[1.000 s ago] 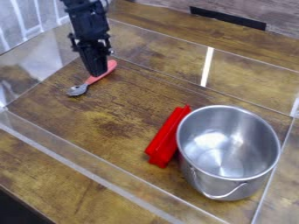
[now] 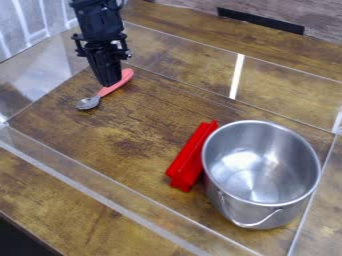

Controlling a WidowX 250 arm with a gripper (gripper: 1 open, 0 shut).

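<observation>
My black gripper (image 2: pixel 104 78) hangs at the upper left, its fingertips just over a utensil (image 2: pixel 115 85) with a pink-red handle and a metal head pointing down-left. The fingers look close together; whether anything is between them is unclear.
A steel pot (image 2: pixel 261 160) with a wire handle stands at the lower right, a red bar-like object (image 2: pixel 193 154) lying along its left side. Clear barrier edges border the wooden surface. The middle and lower left of the surface are bare.
The gripper has shifted slightly to the left over the last second. The utensil, pot and red object look unmoved.
</observation>
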